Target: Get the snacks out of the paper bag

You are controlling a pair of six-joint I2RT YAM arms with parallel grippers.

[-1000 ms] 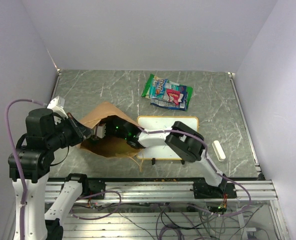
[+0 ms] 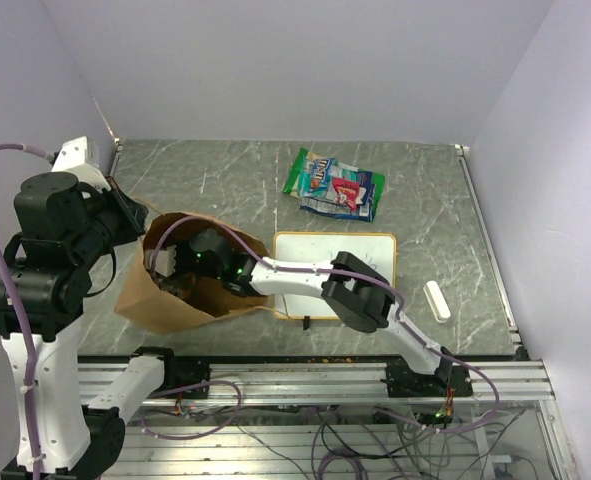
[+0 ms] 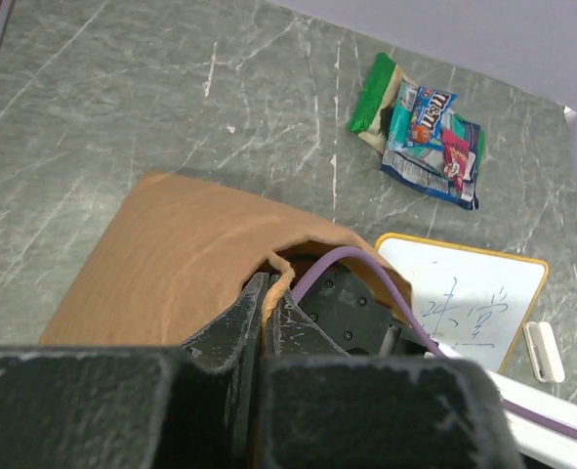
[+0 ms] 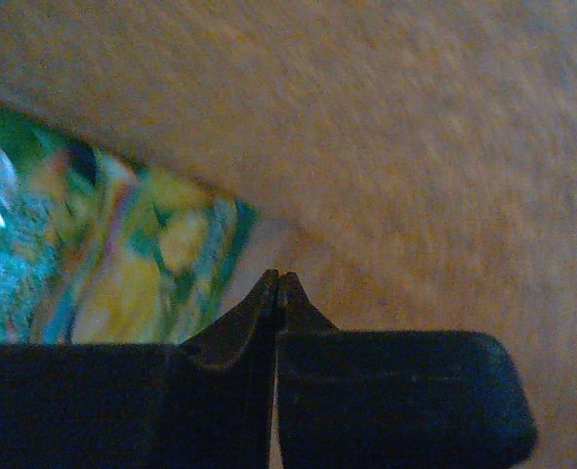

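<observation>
The brown paper bag lies on the left of the table. My left gripper is shut on its handle, a thin twist of paper between the fingers. My right gripper is deep inside the bag, its tips together with nothing visible between them; a green and yellow snack packet lies just left of and beyond them, dim and blurred. A pile of snack packets lies outside the bag at the back of the table.
A whiteboard lies right of the bag, under my right arm. A white eraser is near the right edge. The table's back left and right are clear.
My left gripper has moved left and back, drawing the bag's rim with it, and the bag has shifted left. My right arm has moved slightly left, further into the bag.
</observation>
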